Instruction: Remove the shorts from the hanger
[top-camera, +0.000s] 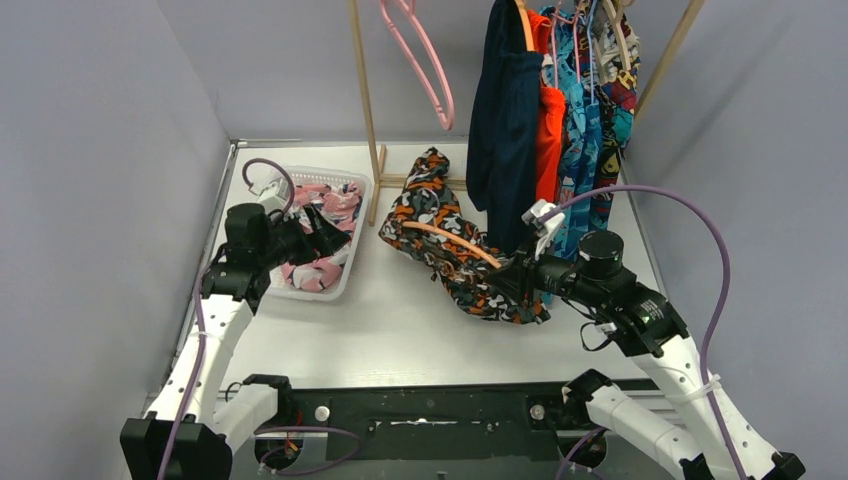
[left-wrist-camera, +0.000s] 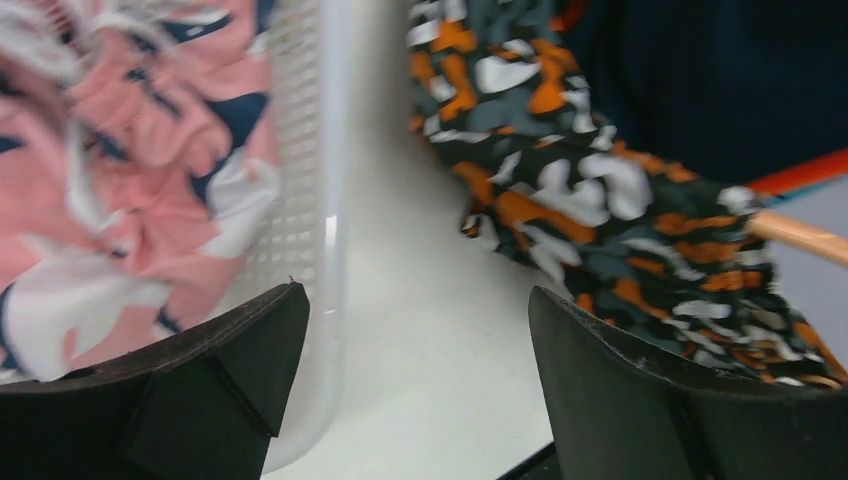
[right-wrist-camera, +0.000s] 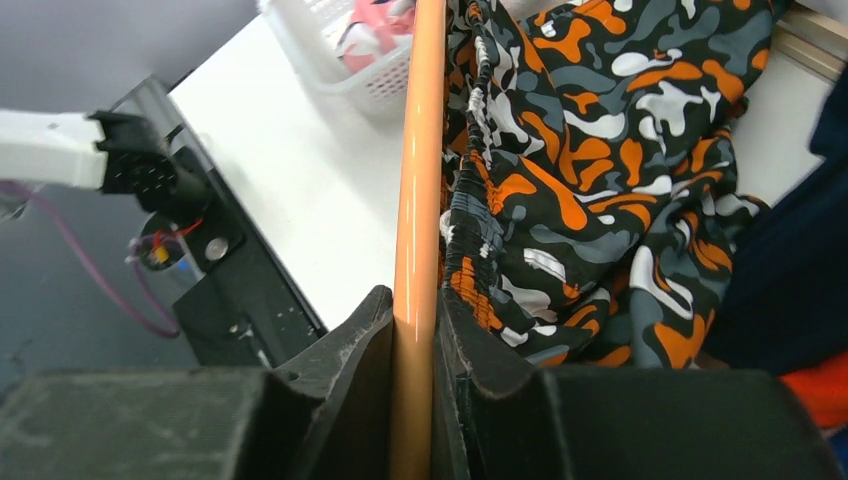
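Note:
Camouflage shorts in orange, grey, black and white (top-camera: 462, 282) hang from an orange hanger (top-camera: 455, 238) above the middle of the table. My right gripper is shut on one end of the hanger's bar, and the shorts' gathered waistband (right-wrist-camera: 480, 180) runs right beside that bar in the right wrist view. My left gripper stands open over the basket's right side, nothing between its fingers. In the left wrist view the shorts (left-wrist-camera: 560, 190) lie ahead and to the right, apart from the fingers.
A white basket (top-camera: 352, 262) of pink clothing (top-camera: 318, 270) stands at the left. Dark blue trousers (top-camera: 505, 140) and other garments hang close behind the right gripper. A pink hanger (top-camera: 430, 75) hangs empty from the rack. The table's front is clear.

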